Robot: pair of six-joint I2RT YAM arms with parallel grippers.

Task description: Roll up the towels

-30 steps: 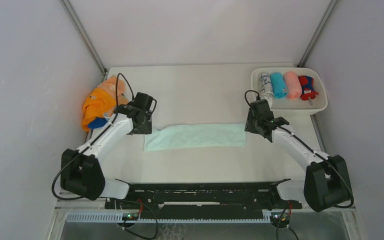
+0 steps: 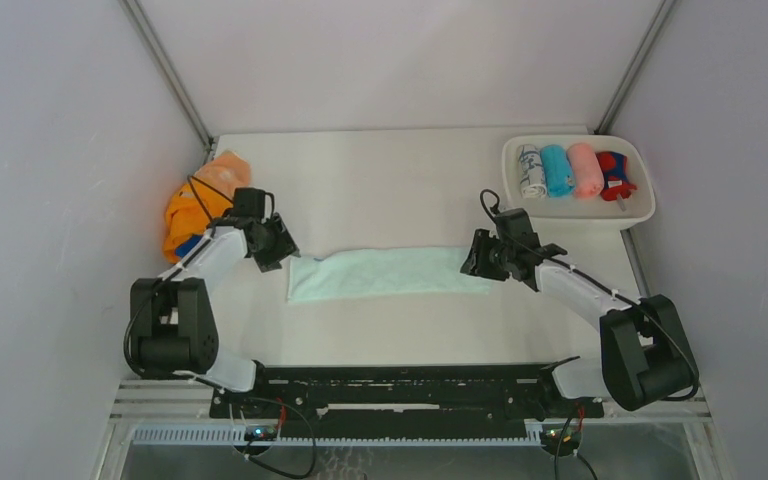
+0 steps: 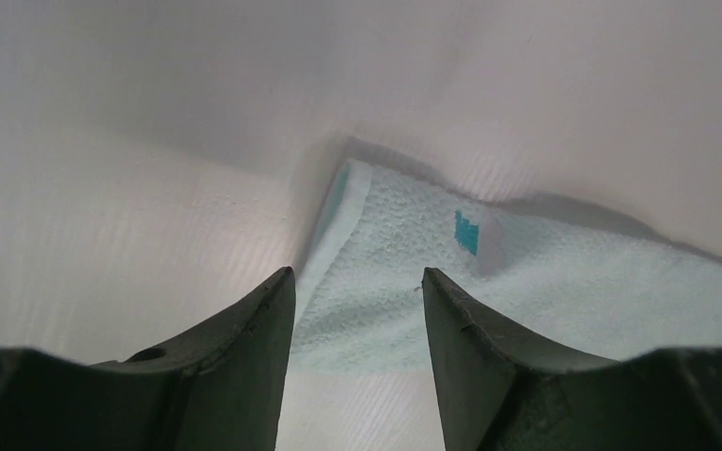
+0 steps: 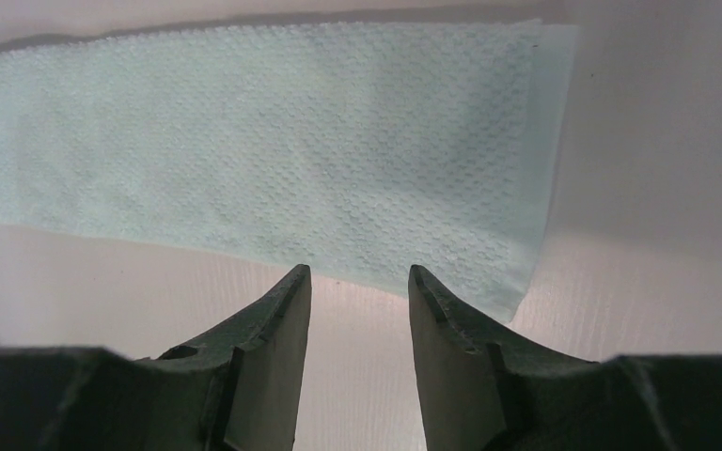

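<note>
A pale mint towel (image 2: 390, 272) lies folded into a long strip across the middle of the table. My left gripper hovers by the strip's left end, part open with nothing between its fingers; the towel's corner, with a small teal patch (image 3: 466, 233), shows beyond the fingertips in the left wrist view. Over the right end hangs my right gripper, its fingers also apart and empty. In the right wrist view the towel (image 4: 338, 141) looks flat, its layered edge toward the right.
A white bin (image 2: 567, 208) at the back right holds several rolled towels, among them a blue roll (image 2: 557, 171) and a pink roll (image 2: 586, 171). Crumpled orange cloth (image 2: 188, 212) is heaped at the left edge. Bare table surrounds the mint towel.
My left gripper has swung and tilted toward the towel's left end, its arm more folded. The right gripper has moved leftward, over the towel's right end. The towel lies as before.
</note>
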